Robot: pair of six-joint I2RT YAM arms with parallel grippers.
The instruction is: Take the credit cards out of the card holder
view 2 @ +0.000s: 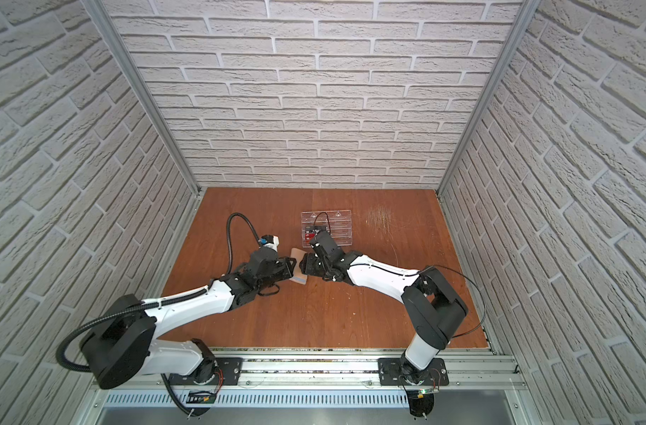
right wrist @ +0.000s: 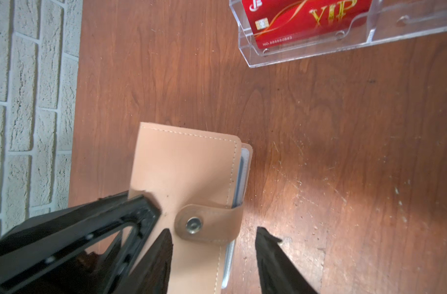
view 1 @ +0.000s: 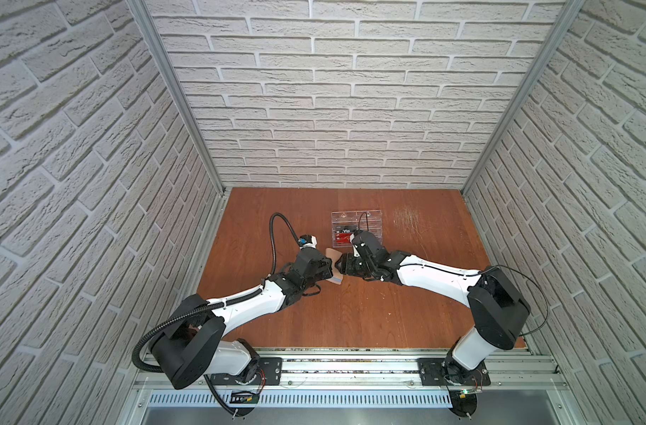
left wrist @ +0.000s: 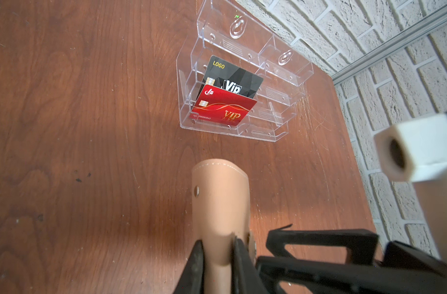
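A tan card holder (right wrist: 184, 161) with a snap strap (right wrist: 208, 223) is upright between my two grippers at mid-table. In the left wrist view my left gripper has its fingers closed round the holder's narrow side. My right gripper is open around the holder's strap side in the right wrist view, with the strap just beyond its fingertips. Pale sleeves show along the holder's right edge; whether cards are inside I cannot tell.
A clear rack (left wrist: 287, 129) stands behind the holder, bearing a red VIP card (left wrist: 223, 105) and a black card (left wrist: 240, 76). The table (left wrist: 86, 122) is otherwise clear at the sides.
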